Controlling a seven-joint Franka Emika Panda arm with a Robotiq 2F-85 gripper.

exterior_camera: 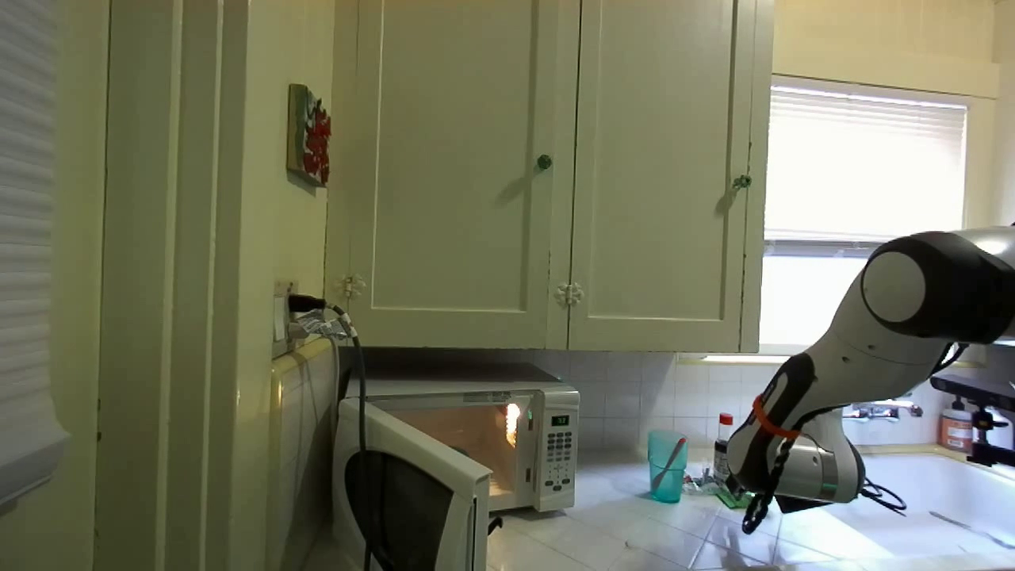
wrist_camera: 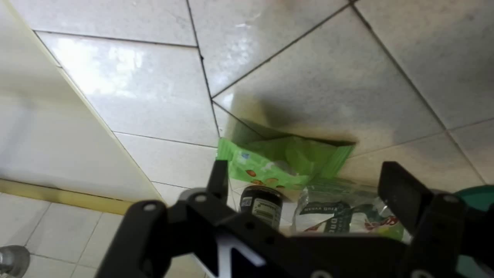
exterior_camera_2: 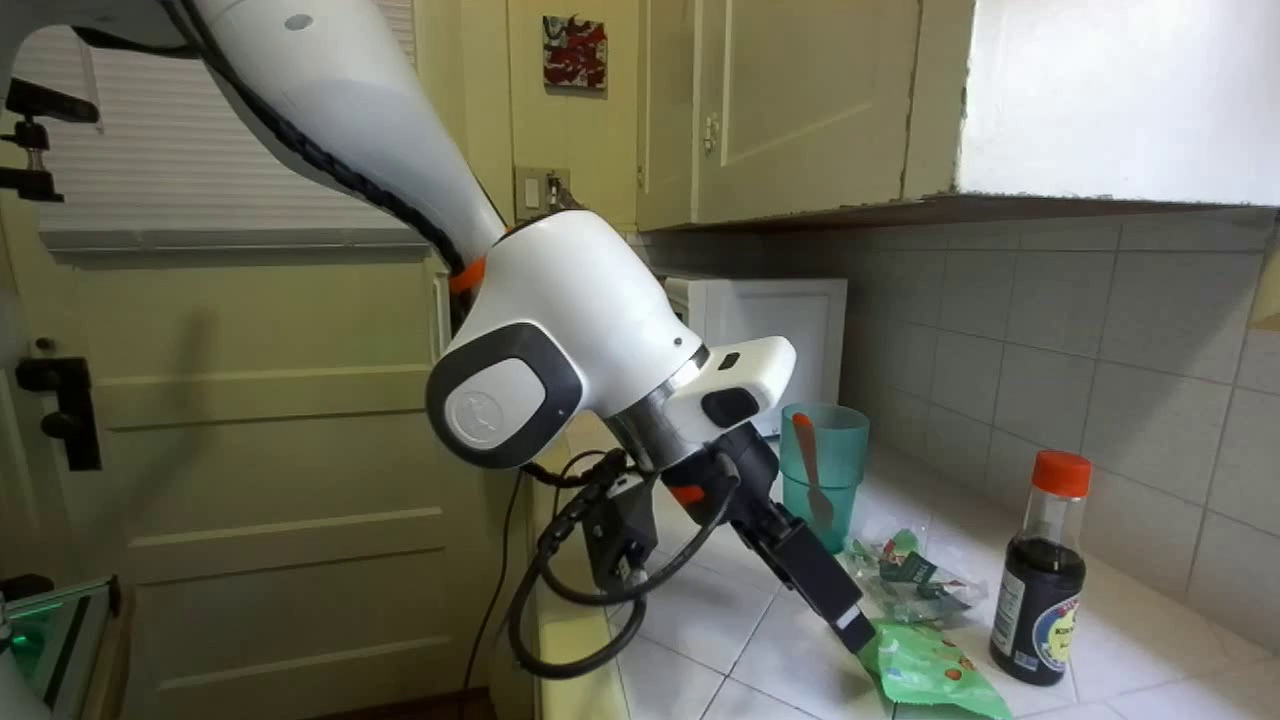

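A green snack packet (wrist_camera: pixel 287 160) lies on the white tiled counter, ahead of my gripper in the wrist view. Both black fingers stand wide apart, and nothing is gripped between them. In exterior view 2 the gripper (exterior_camera_2: pixel 858 636) slants down, with a finger's tip overlapping the near edge of the green packet (exterior_camera_2: pixel 936 672); whether they touch I cannot tell. A clear printed bag (exterior_camera_2: pixel 906 576) lies behind the packet. The dark sauce bottle with a red cap (exterior_camera_2: pixel 1041 588) stands upright to the right. The arm partly hides the packet (exterior_camera: pixel 733 496) in exterior view 1.
A teal cup (exterior_camera_2: pixel 828 462) with a red-handled utensil stands by the wall. The microwave (exterior_camera: pixel 557 447) is lit inside, its door (exterior_camera: pixel 419 485) hanging open. The sink (exterior_camera: pixel 937 485) lies at the right. Counter (exterior_camera: pixel 609 538) with a teal cup, a clear bag and a sauce bottle on it stretches between microwave and arm.
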